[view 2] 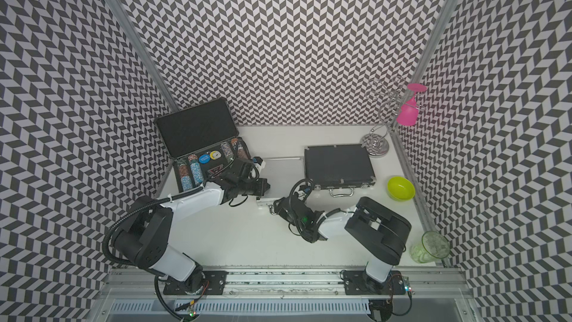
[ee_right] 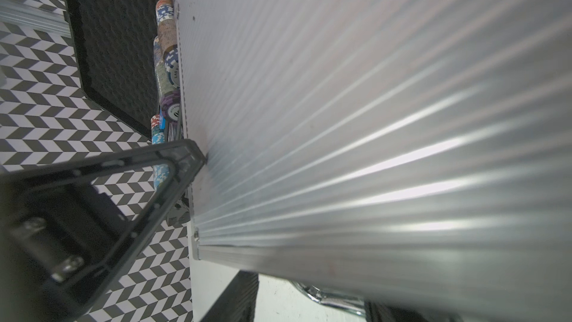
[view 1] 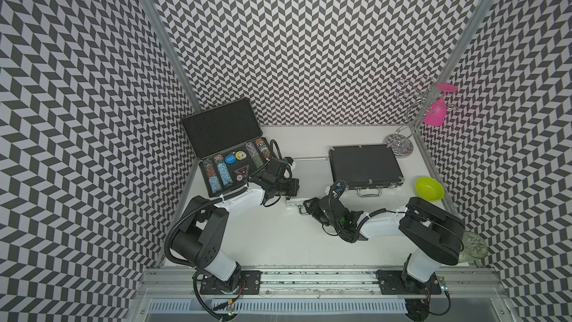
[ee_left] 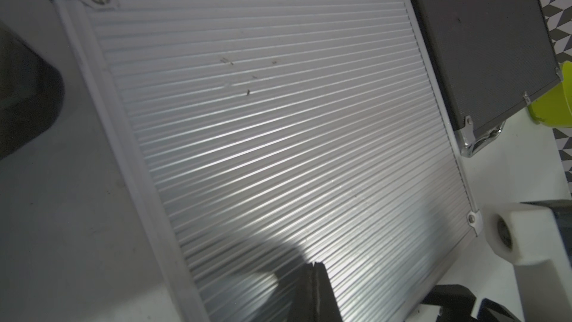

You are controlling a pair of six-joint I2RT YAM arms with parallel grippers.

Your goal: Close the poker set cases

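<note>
A ribbed silver case (ee_left: 286, 113) lies closed, lid up, between the arms. Left of it, an open black case (view 1: 214, 125) shows chip stacks, its lid standing back. A closed black case (view 2: 338, 164) lies to the right. My left gripper is shut above the silver case, nothing visible between its fingers. My right gripper is low at the silver case's front edge, fingers apart on either side of its handle (ee_right: 321, 298); whether they touch it I cannot tell.
A lime bowl (view 2: 400, 187) sits right of the black case, with a glass container (view 2: 430, 247) nearer the front. A chrome wire stand (view 2: 375, 143) with a pink object is at the back right. The front strip of table is mostly clear.
</note>
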